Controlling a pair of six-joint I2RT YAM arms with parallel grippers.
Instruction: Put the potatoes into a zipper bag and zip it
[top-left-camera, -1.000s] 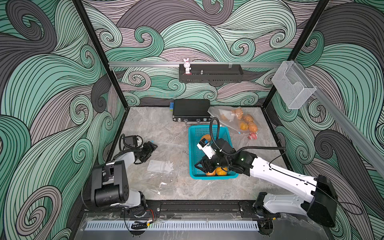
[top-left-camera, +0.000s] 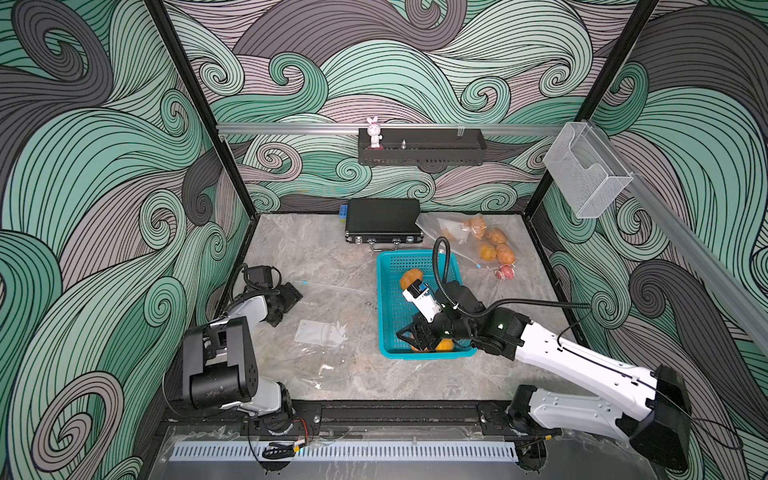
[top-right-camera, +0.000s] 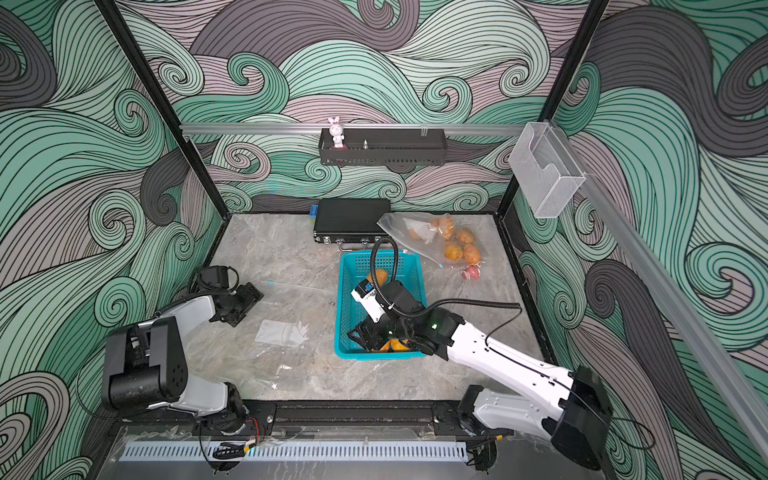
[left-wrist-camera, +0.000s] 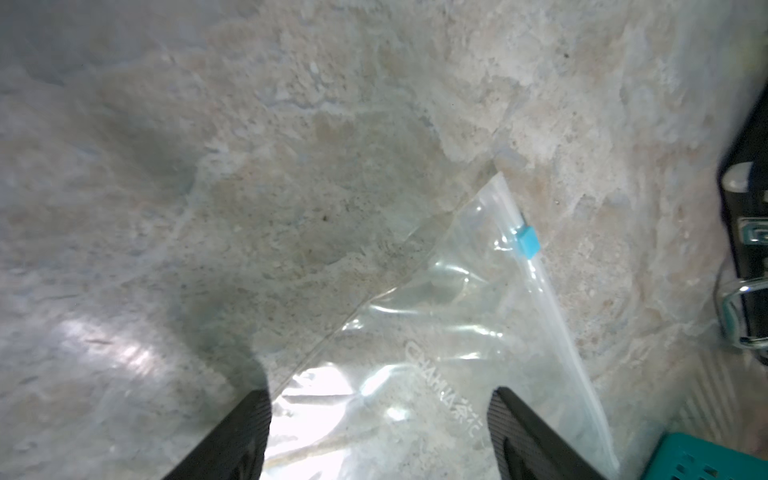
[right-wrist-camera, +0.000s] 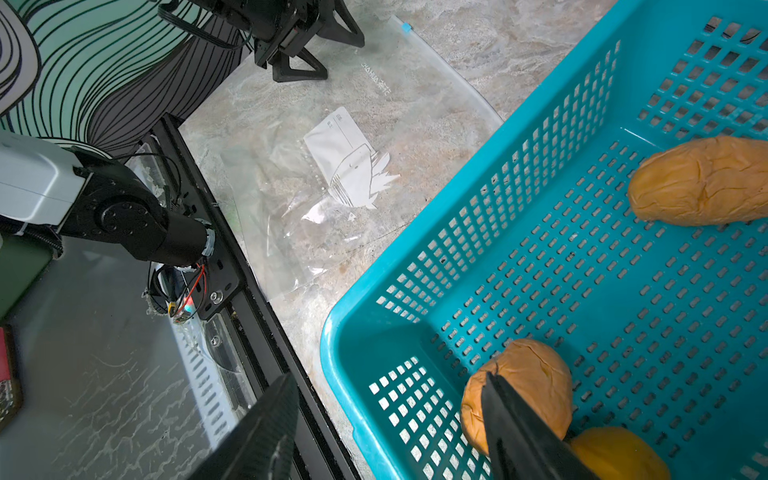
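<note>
An empty zipper bag (top-left-camera: 320, 332) with a blue slider (left-wrist-camera: 526, 241) lies flat left of a teal basket (right-wrist-camera: 480, 216). My left gripper hovers over the bag's edge, open and empty. My right gripper is open above the near end of the basket. Inside are potatoes (right-wrist-camera: 692, 180), one at the far end, and others at the near end, among them a wrinkled one (right-wrist-camera: 520, 384) and a yellower one (right-wrist-camera: 612, 452), with nothing between my right fingers.
A black case (top-left-camera: 382, 216) stands at the back. A bag of potatoes (top-right-camera: 460, 240) lies at the back right, with a small pink item (top-right-camera: 470, 272) by it. The table's back left is clear.
My left gripper has shifted slightly at the table's left side, a little left of where it was a second ago. My right arm has moved slightly rightward over the basket.
</note>
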